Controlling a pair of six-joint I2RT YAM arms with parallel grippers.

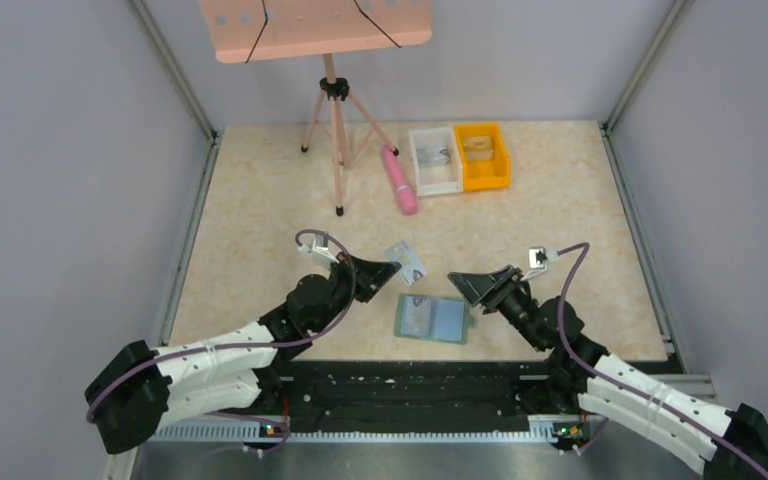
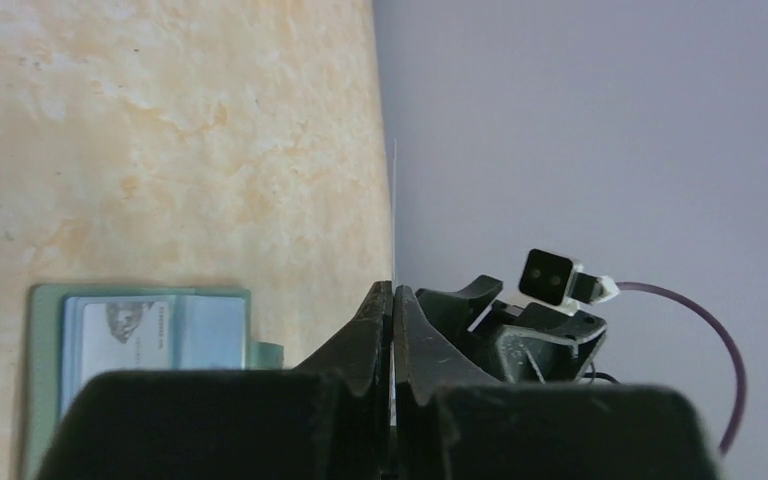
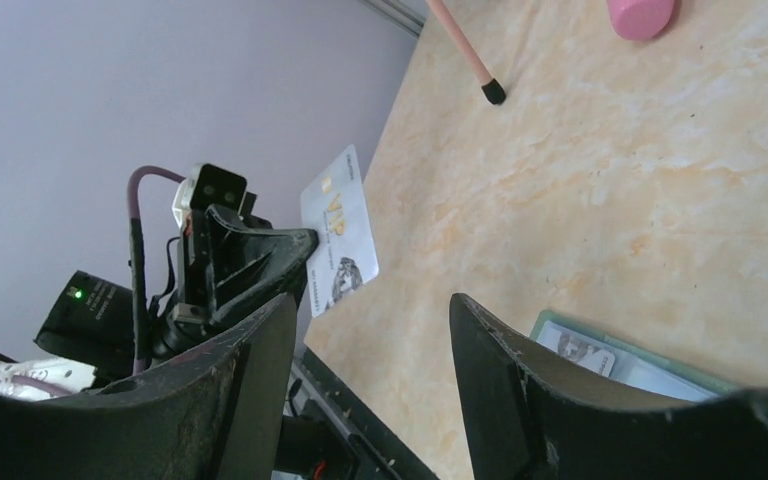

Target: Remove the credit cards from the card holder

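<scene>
A white card with gold print and a dark picture [image 3: 340, 230] is raised off the table, pinched by my left gripper [image 1: 397, 267]. In the left wrist view the same card [image 2: 394, 215] appears edge-on as a thin line above the shut fingertips. The green-edged card holder [image 1: 398, 325] lies open and flat near the table's front; another printed card [image 1: 417, 314] is in its left side, and its right side looks pale blue. My right gripper stands open and empty, above and to the right of the holder.
At the back stand a white bin [image 1: 419, 182] with a card inside and a yellow bin [image 1: 501, 170] holding a card-like item. A pink bottle [image 1: 400, 182] lies beside a tripod stand [image 1: 336, 130]. Table space left and right is clear.
</scene>
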